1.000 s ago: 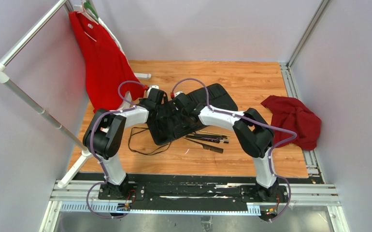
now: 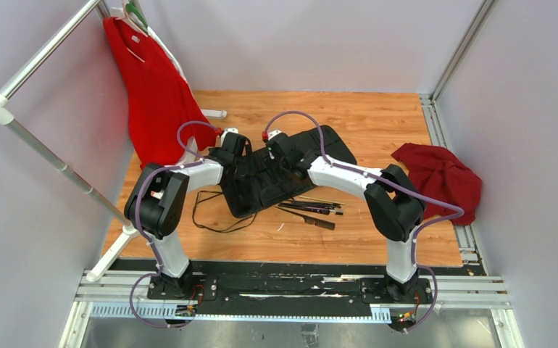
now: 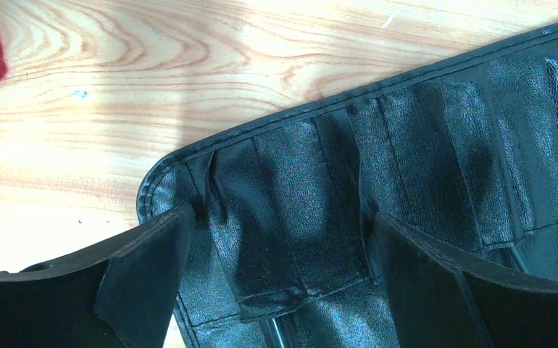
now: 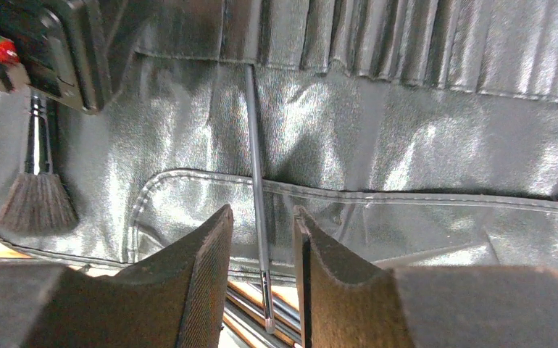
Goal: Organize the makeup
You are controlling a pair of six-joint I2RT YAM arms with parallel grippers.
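The black makeup roll [image 2: 251,199] lies unfolded on the table. In the left wrist view, my left gripper has its fingers well apart at either side of a puckered pocket [image 3: 283,210]. Whether they squeeze it cannot be told. A dark shaft [image 3: 280,330] comes out beneath that pocket. My right gripper is open over the roll. A thin dark rod [image 4: 258,167] runs between its fingers, apparently clear of both, with its upper end at the pocket row's edge. Left of it lies a fluffy brush [image 4: 38,203], its handle partly hidden by the left gripper.
Several brushes and pencils [image 2: 312,206] and a black comb [image 2: 319,222] lie in front of the roll. Loose ties [image 2: 218,230] curl at its left. A red cloth [image 2: 443,181] lies at the right; a red garment [image 2: 149,94] hangs at the left.
My right arm has shifted slightly to the right over the roll, its elbow moving further right. The left arm, the roll and the loose tools have not visibly moved.
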